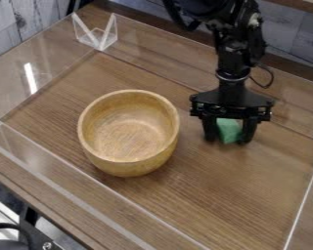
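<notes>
My black gripper point(230, 113) reaches down from the top to the wooden table at the right of the camera view, its fingers around a green object point(227, 132). The object is partly hidden by the fingers. Whether they grip it or only surround it is unclear.
A round light-wood bowl point(128, 132) sits to the left of the gripper. A clear plastic stand is at the back left. The table's front and far left are clear.
</notes>
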